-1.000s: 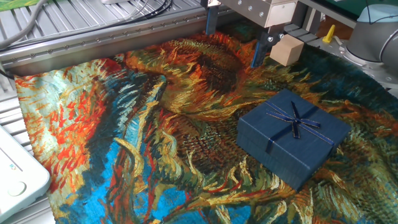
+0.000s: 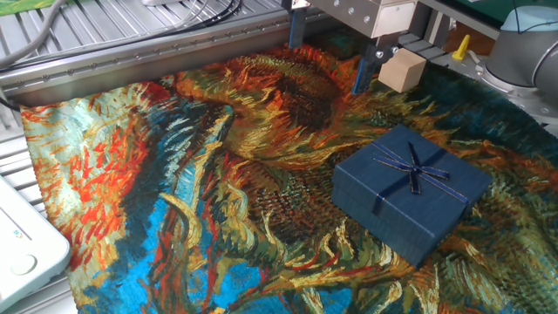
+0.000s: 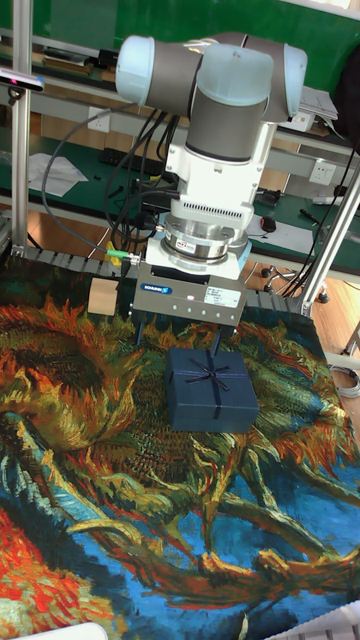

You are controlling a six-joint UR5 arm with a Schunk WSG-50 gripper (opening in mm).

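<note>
A dark blue gift box [image 2: 411,187] with a ribbon bow on its lid sits shut on the painted cloth. In the front view, the same box [image 3: 213,388] shows in front of my gripper [image 3: 178,339]. The gripper [image 2: 327,68] stands open behind the box, its two dark fingers wide apart and nothing seen between them. A plain wooden cube [image 2: 402,70] appears just outside one finger, and in the front view the cube [image 3: 103,297] is left of the gripper body. Whether it touches the finger I cannot tell.
The painted cloth [image 2: 131,166] covers the table and is clear to the left of the box. A metal rail [image 2: 157,74] runs along one edge. A white device [image 2: 26,235] stands at the left, and a small yellow cone [image 2: 461,48] at the far right.
</note>
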